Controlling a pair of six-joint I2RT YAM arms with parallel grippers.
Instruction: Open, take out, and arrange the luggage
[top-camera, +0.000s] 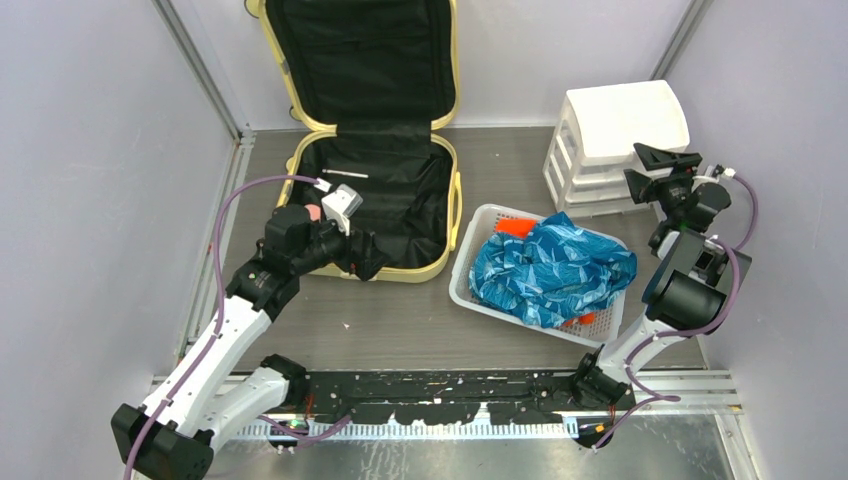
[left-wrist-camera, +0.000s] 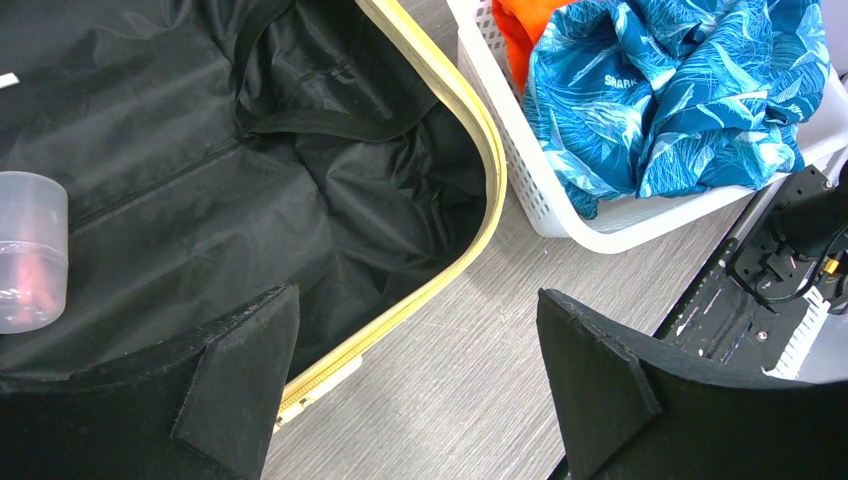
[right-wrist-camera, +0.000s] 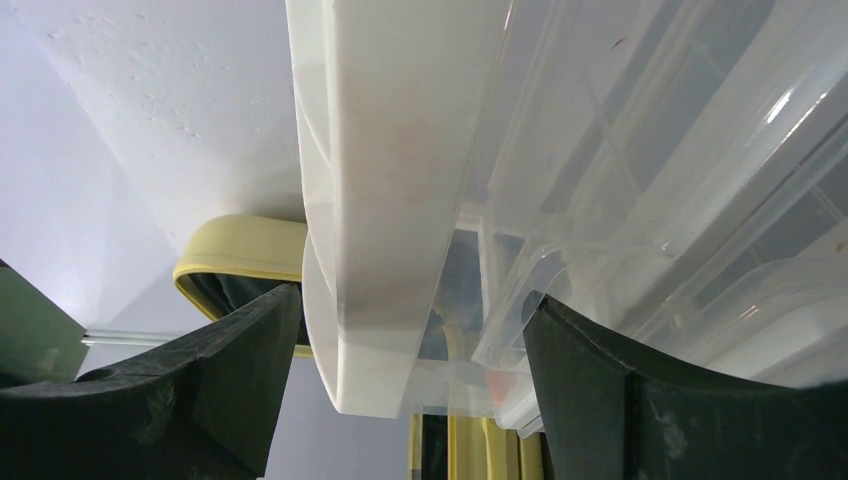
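An open yellow suitcase (top-camera: 450, 200) with black lining lies at back centre-left, holding a pink-looking translucent container (left-wrist-camera: 30, 260) and a thin white stick (top-camera: 345, 173). My left gripper (top-camera: 362, 255) hangs open over its front right, nothing between its fingers. A white drawer unit (top-camera: 620, 120) with clear drawers stands at back right. My right gripper (top-camera: 648, 172) is open at its right front; in the right wrist view the drawer edges fill the space between and beyond the fingers.
A white basket (top-camera: 462, 275) holds blue patterned fabric (top-camera: 550, 270) and orange items (top-camera: 515, 226) in front of the drawer unit, to the right of the suitcase's front. Bare floor shows along the front. Walls enclose the sides and back.
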